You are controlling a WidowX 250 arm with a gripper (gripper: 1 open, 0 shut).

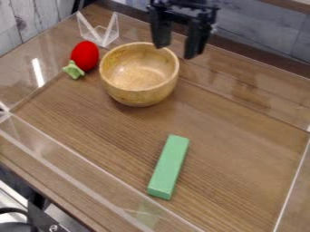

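Note:
My gripper hangs at the top centre, dark and open, its two fingers spread over the table behind the wooden bowl, with nothing seen between them. The round wooden bowl sits at centre left. A red strawberry-like object with a green top lies left of the bowl. A long green block lies in the lower middle.
A clear, crumpled-looking object stands at the upper left, behind the red object. The wooden table is bare on the right and at the lower left. Dark cables show at the bottom left corner.

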